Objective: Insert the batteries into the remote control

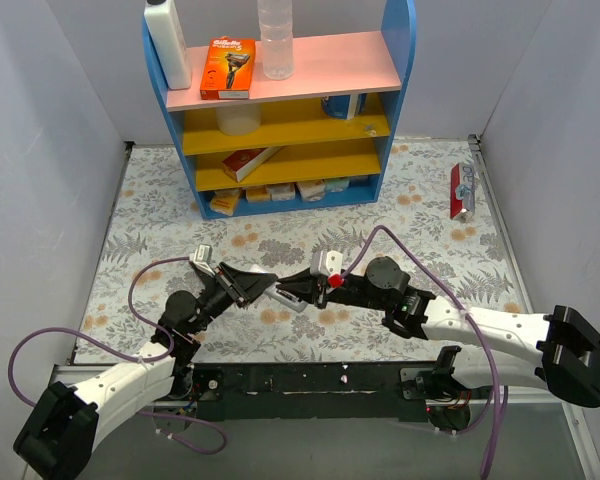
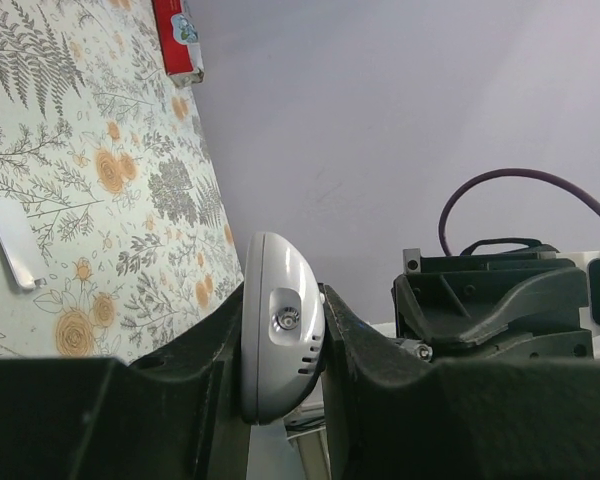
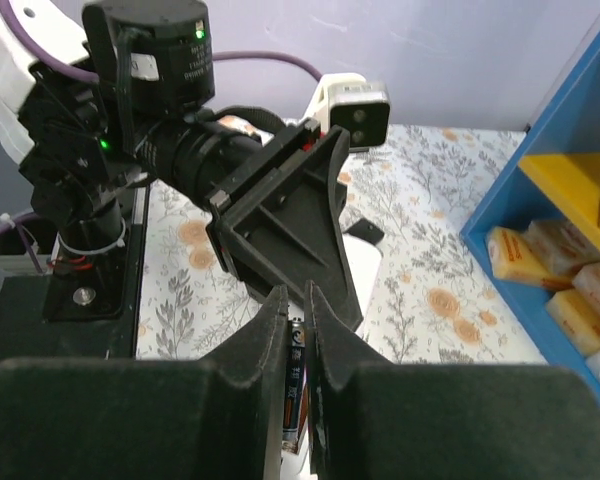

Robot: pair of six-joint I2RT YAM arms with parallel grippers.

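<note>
My left gripper point(image 1: 260, 284) is shut on the white remote control point(image 2: 280, 330), whose rounded end rises between the fingers in the left wrist view. In the right wrist view the remote point(image 3: 364, 270) runs past the left fingers point(image 3: 292, 225). A dark battery with a coppery end point(image 3: 293, 390) shows through the narrow gap of my right gripper, seemingly in the remote's compartment. Slightly apart, the right fingers stand in front of the remote; contact with the battery cannot be made out. A white cover-like piece point(image 2: 16, 243) lies on the table.
A blue shelf point(image 1: 400, 45) with pink and yellow boards stands at the back, holding bottles and boxes. On the right of the table lies a red box point(image 1: 462, 192). Purple cables loop over both arms. Much of the patterned table point(image 1: 420, 240) is free.
</note>
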